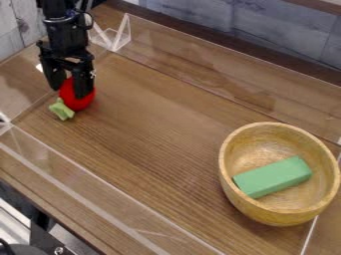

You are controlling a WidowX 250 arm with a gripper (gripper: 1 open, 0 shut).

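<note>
My black gripper (67, 70) is at the upper left, low over a red object (78, 96), its fingers around or just in front of it; whether they grip it is hard to tell. A small light green piece (62, 111) lies beside the red object, at its lower left.
A yellow bowl (277, 211) holding a green block (270, 176) sits at the lower right. The middle and top right of the wooden table (173, 100) are clear.
</note>
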